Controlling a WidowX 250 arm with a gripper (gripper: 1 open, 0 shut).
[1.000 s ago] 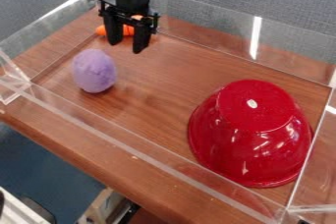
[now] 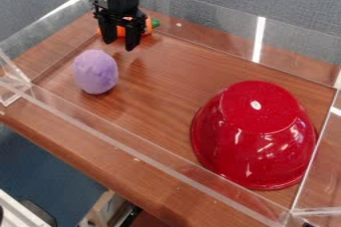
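Observation:
My black gripper [image 2: 120, 30] is at the back left of the wooden tray area, low over an orange carrot-like object [image 2: 143, 29] with a green tip, which it partly hides; whether it grips it I cannot tell. A purple egg-shaped object [image 2: 95, 72] lies in front of it on the left. A large red upturned bowl [image 2: 253, 133] sits at the right.
Clear plastic walls [image 2: 258, 42] surround the wooden surface [image 2: 167, 92]. The middle of the surface is bare. A grey wall stands behind.
The gripper has moved left and slightly down over the orange object. The purple object and red bowl have not visibly moved.

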